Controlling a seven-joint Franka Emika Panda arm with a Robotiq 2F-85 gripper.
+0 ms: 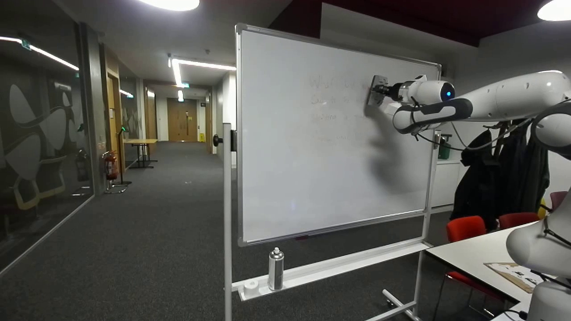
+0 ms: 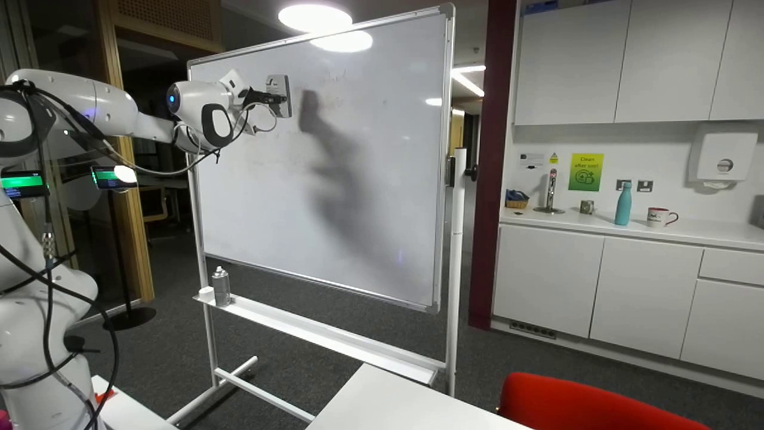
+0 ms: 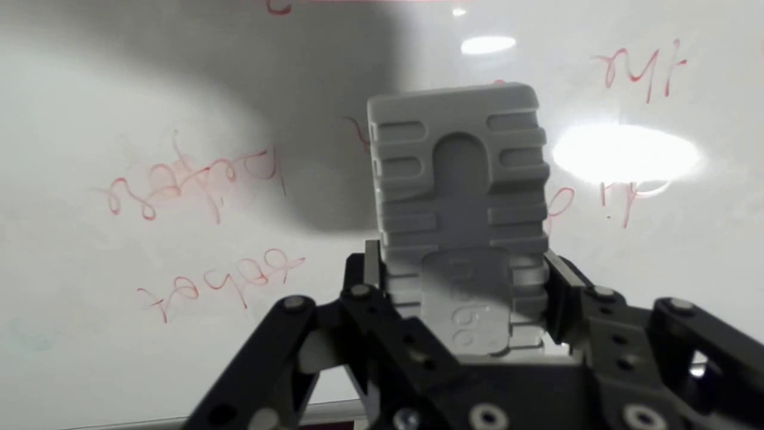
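My gripper is shut on a grey ribbed eraser (image 3: 462, 208), one finger on each side of it. In exterior view 1 the eraser (image 1: 377, 91) is held up to the upper right of the whiteboard (image 1: 321, 182). Exterior view 2 shows the eraser (image 2: 280, 97) with its shadow falling on the board to the right; whether it touches the surface I cannot tell. Faint red handwriting (image 3: 229, 279) covers the board on both sides of the eraser in the wrist view. Some strokes are hidden behind the eraser.
A ledge (image 1: 342, 267) under the board carries a silver spray can (image 1: 275, 270) and a white roll (image 1: 251, 289). White tables (image 1: 482, 257) and red chairs (image 1: 465, 229) stand close to the arm. The lower board is unobstructed.
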